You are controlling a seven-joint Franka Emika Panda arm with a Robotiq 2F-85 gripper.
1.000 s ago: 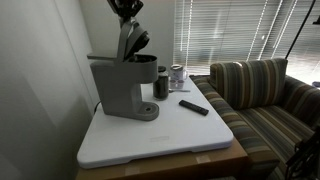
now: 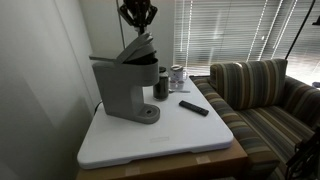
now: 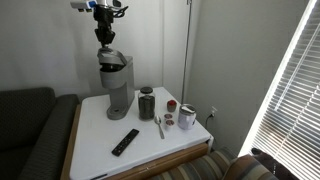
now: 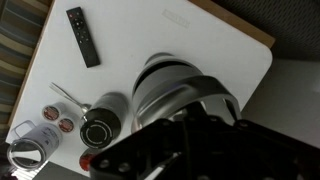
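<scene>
A grey coffee maker (image 2: 122, 92) stands on the white table, its lid (image 2: 137, 48) tilted partly up above the body. My gripper (image 3: 103, 42) is over the top of the machine, its tips down at the lid (image 3: 113, 57). It looks shut, and nothing shows between its fingers. The wrist view has the dark gripper over the lid's rounded silver rim (image 4: 180, 93). Whether the tips touch the lid is hard to tell.
A black remote (image 3: 125, 142) lies on the white table (image 3: 95, 150). Beside the machine are a dark jar (image 3: 146, 103), a spoon (image 3: 160, 128), small cups (image 3: 169, 119) and a glass mug (image 3: 186, 117). The table's front is clear; a striped couch (image 2: 255, 90) adjoins it.
The lid stood steeper before and now leans lower over the machine's front. My gripper has shifted slightly to the right with it in exterior view 1.
</scene>
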